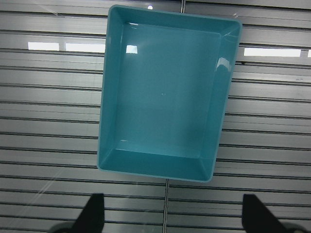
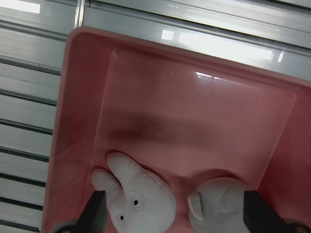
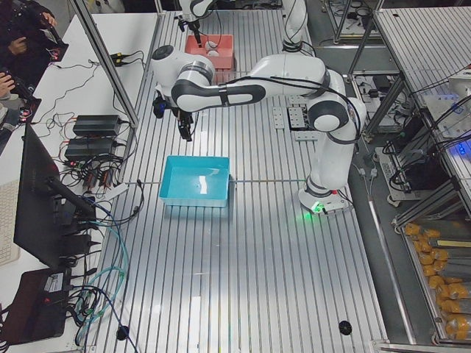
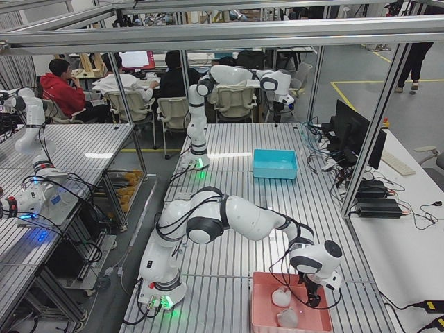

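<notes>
A teal bin point(image 1: 160, 87) lies empty on the slatted table, below and ahead of my left gripper, which stands open with nothing between its fingers. A pink bin point(image 2: 194, 111) holds a white plush toy with long ears point(image 2: 146, 204) and a second pale grey plush point(image 2: 218, 208). My right gripper hangs open over this bin, its fingertips above the two plush toys.
Monitors point(image 4: 354, 139), cables and black boxes crowd the side desk point(image 3: 73, 95) beside the table. A metal frame post point(image 4: 361, 159) stands at that edge. Much of the table around the teal bin is bare.
</notes>
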